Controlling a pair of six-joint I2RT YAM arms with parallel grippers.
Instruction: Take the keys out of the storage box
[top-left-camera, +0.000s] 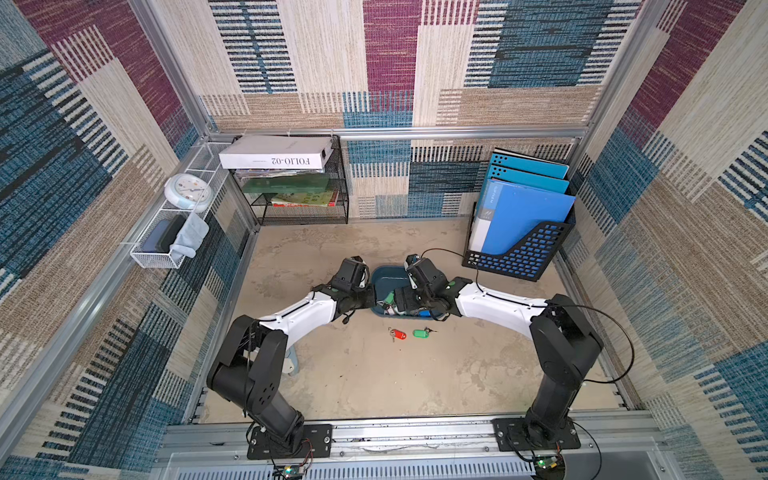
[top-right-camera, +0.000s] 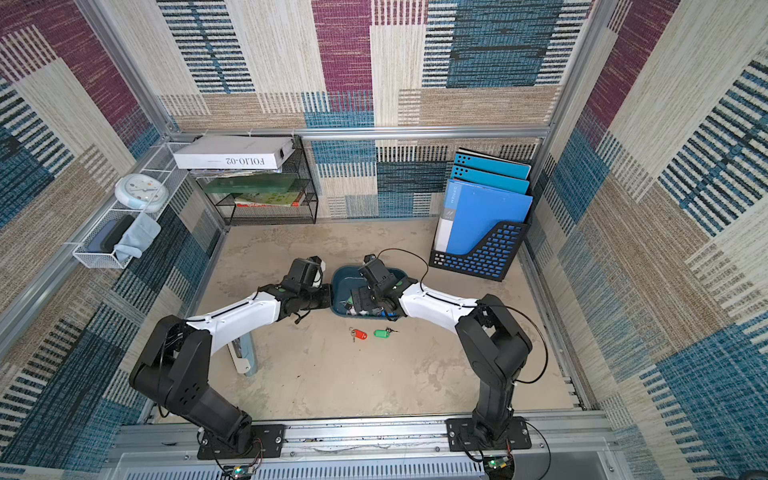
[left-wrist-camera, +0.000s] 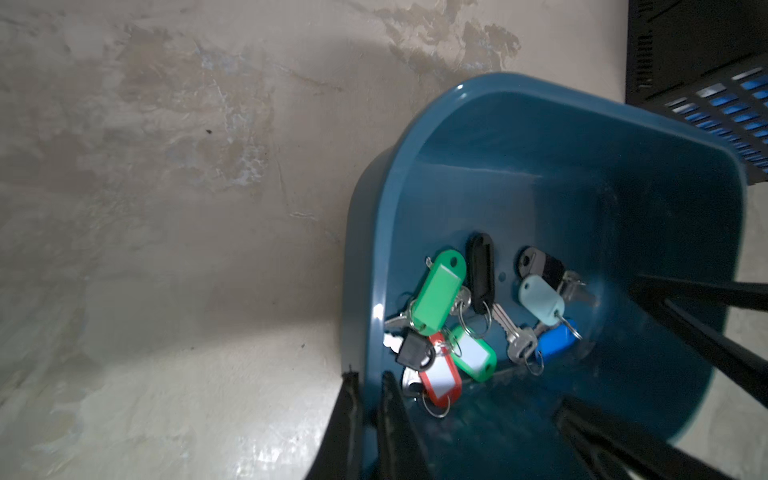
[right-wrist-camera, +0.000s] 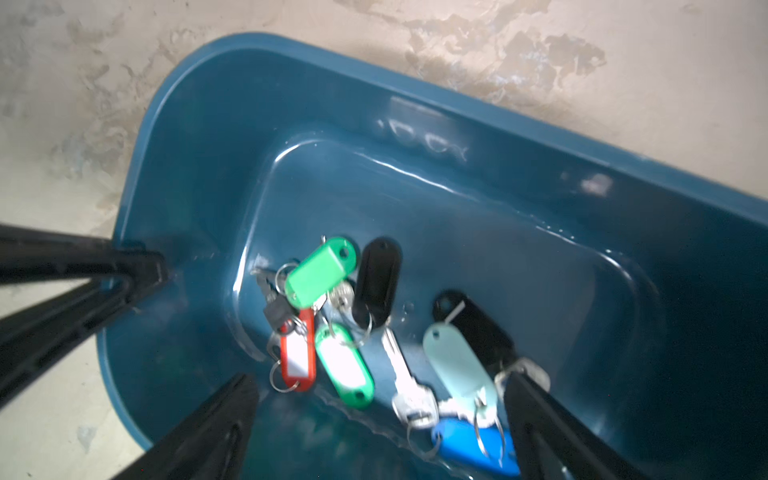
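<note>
A dark blue storage box (right-wrist-camera: 480, 104) stands on the table between my arms. Several key sets with tags lie on its floor: a green tag (right-wrist-camera: 321, 272), a black tag (right-wrist-camera: 377, 281), a red tag (right-wrist-camera: 297, 352), a pale blue-green tag (right-wrist-camera: 457, 360) and a blue tag (right-wrist-camera: 476, 445). My left gripper is shut on the box's left rim. Over the box's inside, my right gripper stands open, its fingers apart above the keys and nothing held. Outside the box, in front of it, lie keys with a red tag (top-left-camera: 398, 334) and keys with a green tag (top-left-camera: 421, 333).
A black mesh file holder (top-left-camera: 512, 260) with blue folders stands at the back right. A wire shelf (top-left-camera: 340, 192) with folders is at the back left. A pale flat object (top-right-camera: 242, 357) lies near the left arm. The table's front middle is otherwise free.
</note>
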